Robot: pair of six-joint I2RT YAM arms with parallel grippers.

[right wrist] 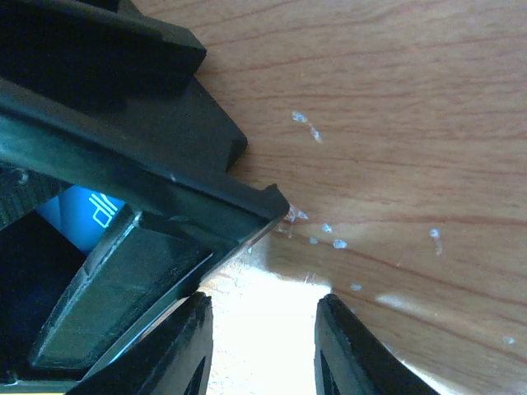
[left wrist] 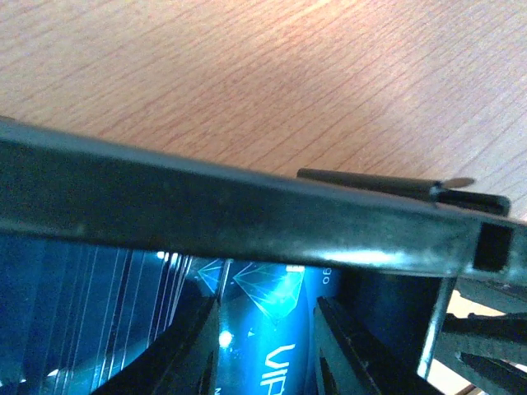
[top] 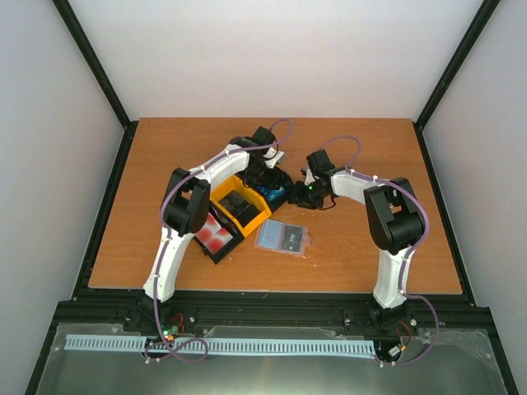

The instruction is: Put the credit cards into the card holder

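Observation:
Blue cards [left wrist: 263, 329] sit in a black slot [top: 278, 197] at the back of the row of boxes. My left gripper is over that slot, part open, its fingertips at the blue card marked VI; whether it touches is unclear. My right gripper is part open beside the slot's right end, nothing between its fingers, with a blue card glimpsed inside the black frame. A clear card holder [top: 282, 238] with grey and light blue panels lies on the table in front.
A yellow box [top: 251, 222] and a black box with red-white cards [top: 212, 234] adjoin the blue one at lower left. Bare tabletop [top: 379, 148] surrounds them, clearest at right and back.

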